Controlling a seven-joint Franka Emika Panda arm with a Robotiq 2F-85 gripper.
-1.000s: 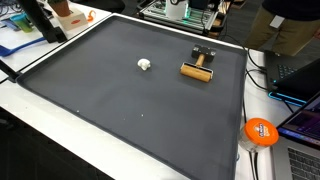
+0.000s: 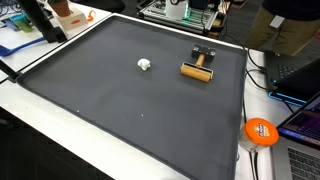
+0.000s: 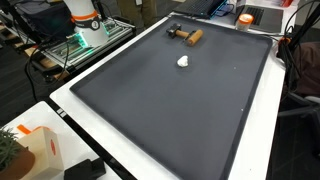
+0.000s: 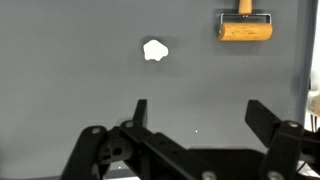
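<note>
A small white lump lies alone on the dark grey mat, ahead of my gripper in the wrist view. A roller with an orange-brown cylinder and a metal frame rests on the mat to the lump's right. My gripper's two black fingers stand wide apart, with only bare mat showing between them. Neither thing is touched by the fingers. In exterior view 1 the white lump and the roller sit toward the back of the mat; the gripper is not visible there, nor in exterior view 2.
The mat is otherwise clear, with wide free room in front. An orange-lidded container stands beyond its right edge, near a laptop. In exterior view 2 a potted plant stands at the near left corner.
</note>
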